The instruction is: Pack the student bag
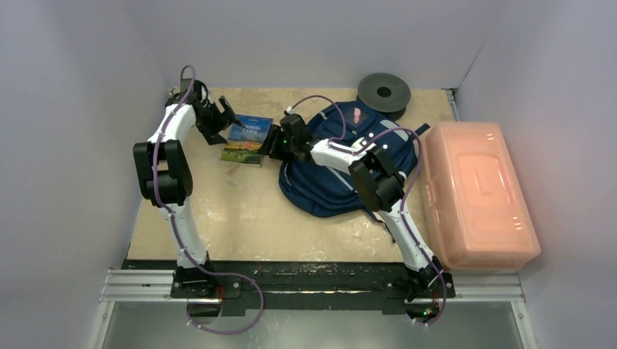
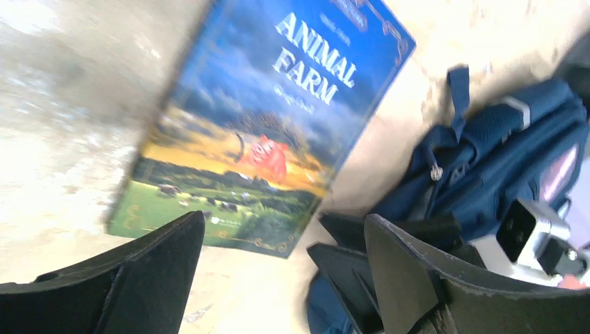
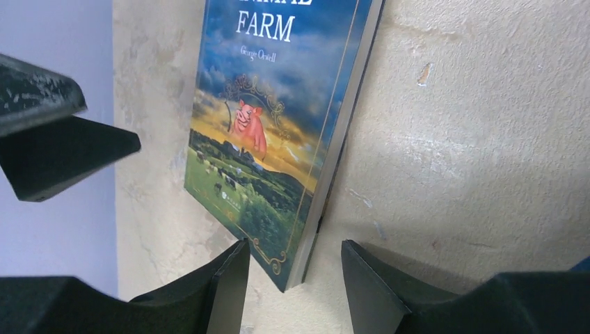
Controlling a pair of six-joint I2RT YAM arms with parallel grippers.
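A blue and green "Animal Farm" book lies cover up on the table between my two grippers. My left gripper is at the book's left side, fingers apart; in the left wrist view the cover lies beyond its parted fingers, nothing held. At the book's right edge is my right gripper, part open. In the right wrist view the book's near corner appears between its fingertips; whether they touch it cannot be told. The navy bag lies to the right, partly under the right arm.
A dark round spool stands behind the bag. On the right sits a large translucent orange bin. The table's front left area is clear.
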